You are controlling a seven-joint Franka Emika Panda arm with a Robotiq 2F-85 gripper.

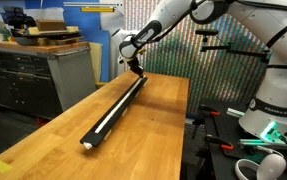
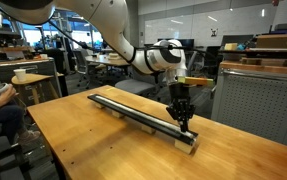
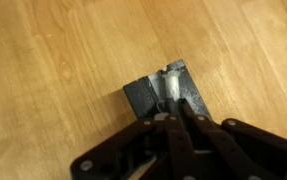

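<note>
A long black rail [image 1: 113,115] with a pale strip along its middle lies lengthwise on the wooden table. Low wooden blocks [image 2: 183,146] show under it in the second exterior view. My gripper [image 2: 186,126] points down at one end of the rail, the far end in the first exterior view. Seen from the wrist, the dark rail end [image 3: 190,92] sits below the fingers, with a small pale piece [image 3: 172,86] at the fingertips. The gripper looks shut on this piece; whether it belongs to the rail's strip is unclear.
Bare tabletop [image 2: 108,150] lies on both sides of the rail. A grey cabinet [image 1: 38,78] stands along the table's left side in the first exterior view. At lower right there, a white robot base [image 1: 268,120] stands beside the table.
</note>
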